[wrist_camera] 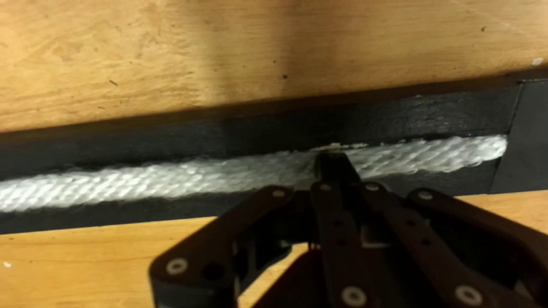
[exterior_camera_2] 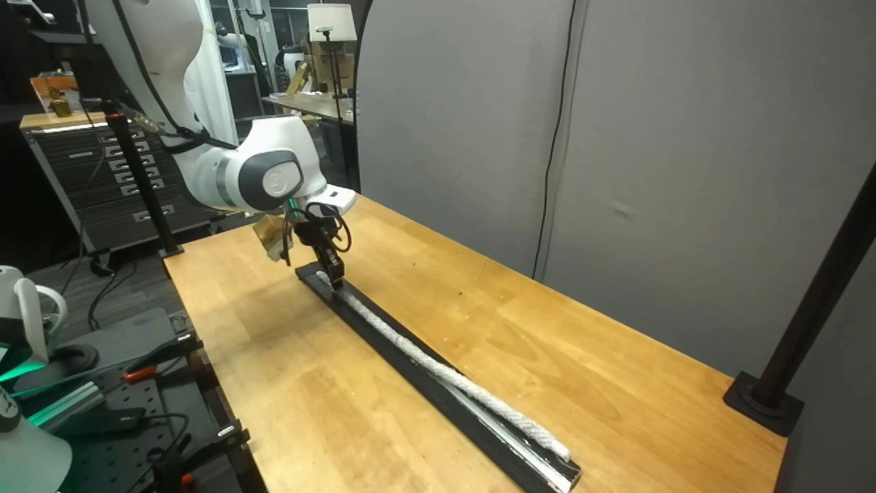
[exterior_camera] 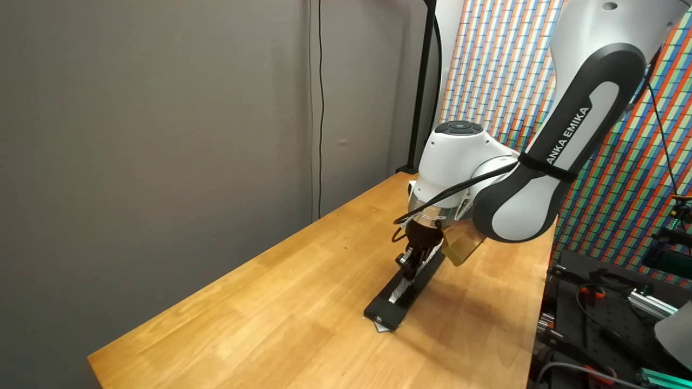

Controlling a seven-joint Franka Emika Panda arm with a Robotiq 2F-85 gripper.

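A white braided rope (exterior_camera_2: 427, 361) lies lengthwise along a long black channel (exterior_camera_2: 394, 370) on the wooden table. Toward the near end in exterior view 2, the rope runs beside an exposed pale groove (exterior_camera_2: 501, 427). My gripper points down at the rope near the channel's other end, its fingers together. In the wrist view the fingertips cover a short stretch of rope (wrist_camera: 128, 182), which continues on both sides and ends at the right. The fingers lie over the contact, and nothing clearly shows between them.
The wooden table (exterior_camera: 259, 317) is clear on both sides of the channel. A black post (exterior_camera_2: 788, 353) stands at one corner, with a grey wall (exterior_camera: 162, 142) behind the table. A cart (exterior_camera_2: 139, 419) with tools stands alongside.
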